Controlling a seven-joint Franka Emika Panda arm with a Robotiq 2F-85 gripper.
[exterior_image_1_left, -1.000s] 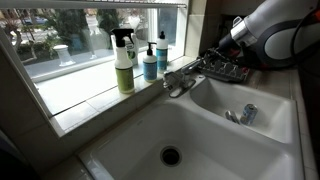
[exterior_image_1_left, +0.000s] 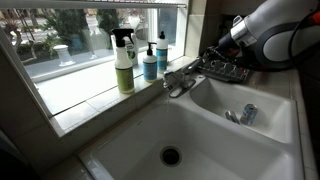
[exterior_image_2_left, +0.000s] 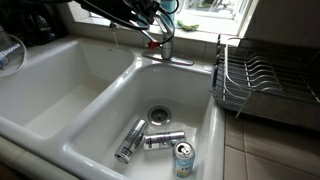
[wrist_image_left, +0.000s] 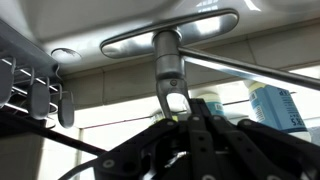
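My gripper is at the metal faucet (wrist_image_left: 170, 68), its black fingers close together beside the faucet's handle end in the wrist view. It is shut, and nothing shows between its fingers. Whether it touches the metal I cannot tell. From the first exterior view, the faucet (exterior_image_1_left: 175, 83) rises at the back of the double sink (exterior_image_1_left: 215, 150), with the arm reaching in from the right. Three cans lie or stand in one basin: a lying can (exterior_image_2_left: 130, 141), another lying can (exterior_image_2_left: 164, 140) and an upright can (exterior_image_2_left: 184, 158).
A spray bottle (exterior_image_1_left: 124, 62), a blue soap bottle (exterior_image_1_left: 150, 64) and a second blue bottle (exterior_image_1_left: 162, 48) line the window sill. To the right of the sink stands a wire dish rack (exterior_image_2_left: 270, 80). The other basin (exterior_image_2_left: 40, 85) looks empty.
Over the last second the arm has shifted slightly near the faucet. Bottles and cans have stayed in place.
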